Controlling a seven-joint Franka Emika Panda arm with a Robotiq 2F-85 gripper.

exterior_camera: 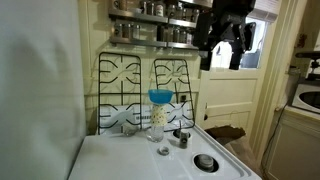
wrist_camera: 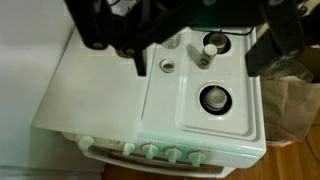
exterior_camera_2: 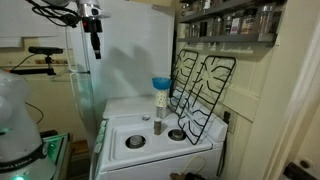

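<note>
My gripper (exterior_camera: 220, 62) hangs high above the white stove top (exterior_camera: 110, 160), its two dark fingers spread apart. In the wrist view, nothing shows between the fingers. A clear patterned container (exterior_camera_2: 161, 101) stands towards the back of the stove, with a blue bowl-like piece (exterior_camera_2: 161, 84) on top. Closer to the front is a small greyish canister (wrist_camera: 208, 56), and a small round metallic piece (wrist_camera: 167, 66) lies beside it. A burner (wrist_camera: 215, 98) sits in the right part of the stove top. All these lie well below my gripper.
Black grates (exterior_camera: 120, 90) lean upright against the back wall, below shelves of jars (exterior_camera: 150, 32). A brown paper bag (wrist_camera: 288, 108) is beside the stove. Knobs (wrist_camera: 150, 150) line its front. The stove's left half is clear.
</note>
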